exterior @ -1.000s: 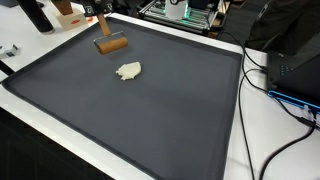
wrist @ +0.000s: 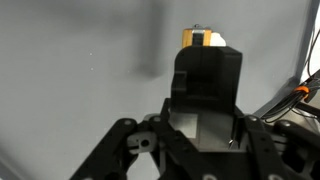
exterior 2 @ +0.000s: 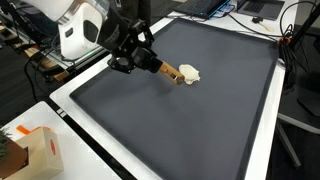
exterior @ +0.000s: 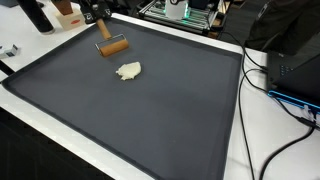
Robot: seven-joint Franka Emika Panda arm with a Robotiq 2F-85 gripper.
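A small wooden roller on a wire frame is gripped by its wooden handle in my gripper. In the other exterior view, the wooden part points out from the dark fingers, just left of a flat, cream-coloured, dough-like piece. That piece lies on the grey surface, apart from the roller in the first exterior view. From the wrist, part of the roller shows beyond the black fingers, with a pale edge of the piece beside it. The fingers hide the grasped part.
The dark grey tabletop is otherwise clear, with a white border around it. Wooden items stand at the back left. Black cables run along the right side. A box stands off the near left corner.
In the first exterior view, the roller has shifted slightly right and toward the camera, closer to the cream piece. My gripper has moved with it; the piece looks unmoved.
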